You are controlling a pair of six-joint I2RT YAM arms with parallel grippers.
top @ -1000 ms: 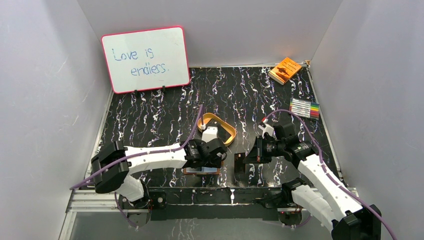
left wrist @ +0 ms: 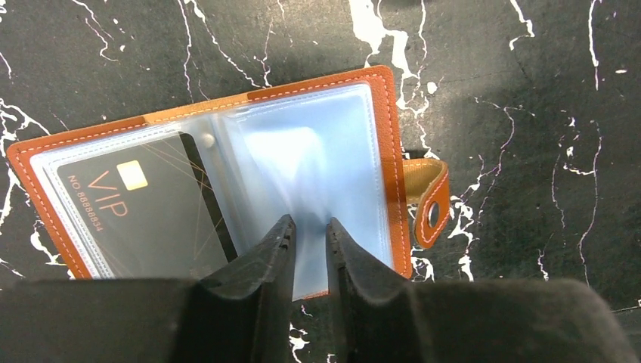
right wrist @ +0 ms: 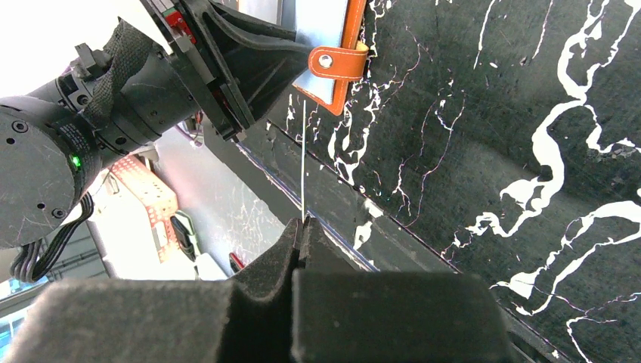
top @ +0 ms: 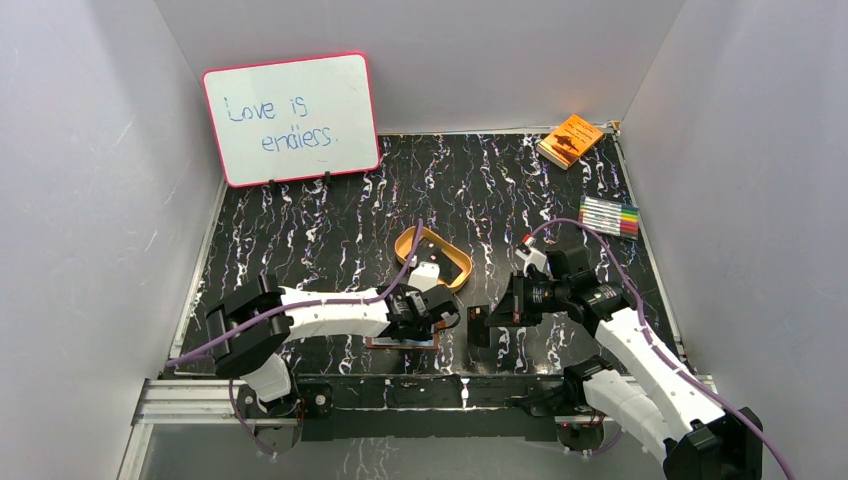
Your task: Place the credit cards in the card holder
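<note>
The brown card holder [left wrist: 391, 144] lies open on the table, its strap to the right. A dark VIP card [left wrist: 140, 204] sits in its left pocket; the clear right pocket [left wrist: 336, 125] shows no card. Over that right pocket is my left gripper, its fingertips a small gap apart with only the pocket showing between them. Whether they touch the plastic I cannot tell. My right gripper is shut on a black card [top: 479, 326], which appears edge-on in the right wrist view, to the right of the holder.
A yellow tray [top: 462, 284] with dark contents stands behind the left gripper. Coloured pens [top: 609, 217] and an orange book [top: 571, 140] lie at the right and back right. A whiteboard [top: 300, 95] leans at the back left. The back middle of the table is clear.
My left arm has shifted to the right over the holder. The right arm and its card have stayed almost still.
</note>
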